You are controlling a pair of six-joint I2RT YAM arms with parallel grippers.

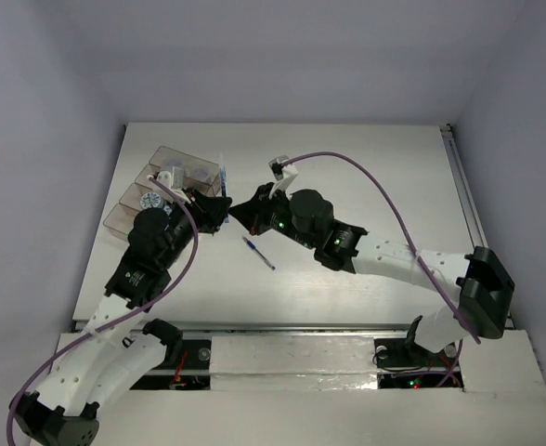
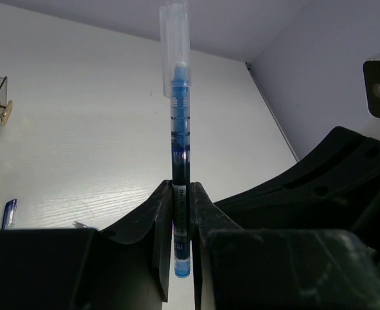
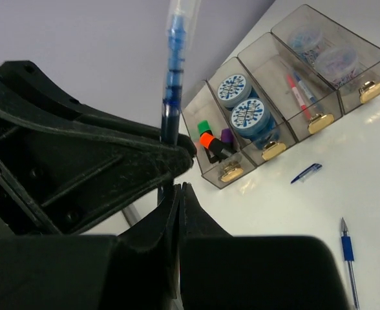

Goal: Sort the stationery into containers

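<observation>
An upright blue pen with a clear cap (image 2: 180, 152) is clamped near its lower part by my left gripper. In the top view, the left gripper (image 1: 224, 210) and my right gripper (image 1: 235, 212) almost meet, left of the table's middle. Seen from the right wrist, the right gripper is shut with nothing visible between its fingers, close beside the held pen (image 3: 170, 110) and the left fingers (image 3: 158, 158). A second blue pen (image 3: 349, 255) lies on the table, and a small blue cap (image 3: 306, 173) rests nearer the containers.
Clear containers stand at the left: one has markers (image 3: 212, 143), one blue-lidded jars (image 3: 249, 115), one a pink pen (image 3: 298, 97) and a blue one, one clear tubs (image 3: 337, 62). The table's right half (image 1: 384, 177) is bare.
</observation>
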